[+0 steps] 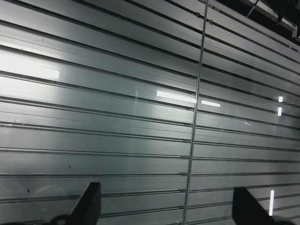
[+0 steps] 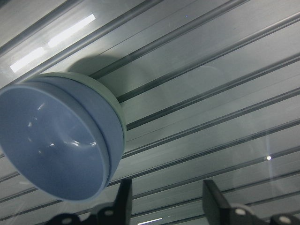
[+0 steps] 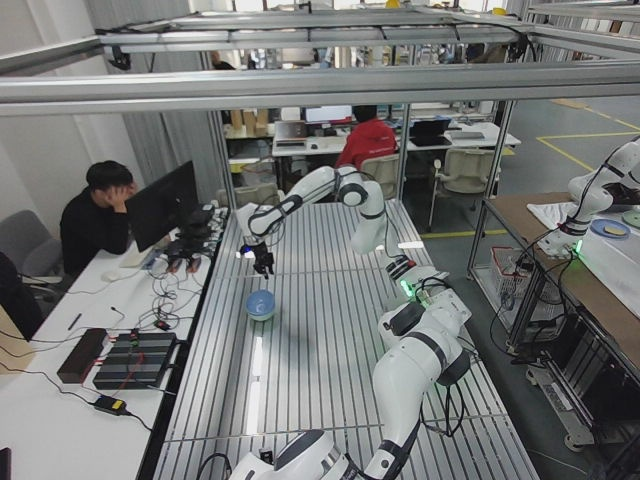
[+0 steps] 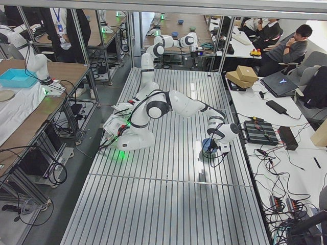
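Note:
Blue bowls (image 2: 51, 140), nested one in another inside a pale green one (image 2: 110, 96), rest on the slatted metal table. In the camera left view the stack (image 3: 260, 306) stands left of centre. My right gripper is above and beside the stack, open, with nothing between its fingers; in the camera left view it (image 3: 263, 262) hangs just behind and above the bowls. My left gripper is open over bare slats in the left wrist view, with only its dark fingertips showing.
The slatted table (image 3: 320, 360) is otherwise clear apart from the two arms. A white desk (image 3: 40, 400) with a monitor, cables and black boxes runs along the left in the camera left view. Metal frame posts stand around the table.

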